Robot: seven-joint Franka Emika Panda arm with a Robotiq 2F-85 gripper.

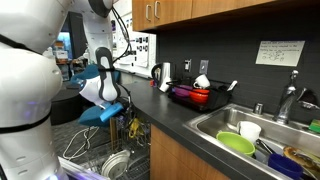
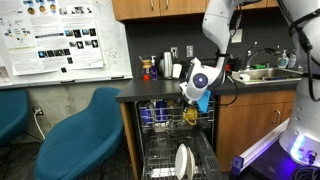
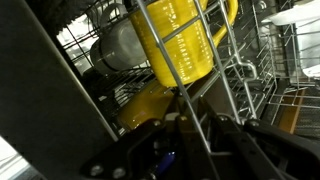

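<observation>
In the wrist view my gripper is low in the frame, shut around a white wire of the upper dish rack [image 3: 165, 52] that runs down between its dark fingers. Just beyond the wires sits a yellow mug [image 3: 188, 52], its handle toward the upper right. A duller yellow-brown item [image 3: 147, 104] lies below it, partly hidden. The second exterior view has the arm reaching down over the open dishwasher, the yellow mug [image 2: 190, 116] sitting in the upper rack [image 2: 160, 116]. In the first exterior view the arm itself hides the fingertips.
White plates [image 2: 184, 160] stand in the lower rack [image 2: 158, 160]. The counter [image 1: 170, 108] runs along the dishwasher, with a dish drying rack [image 1: 200, 95] and a sink holding a green bowl [image 1: 236, 143]. A blue chair [image 2: 85, 130] stands to one side.
</observation>
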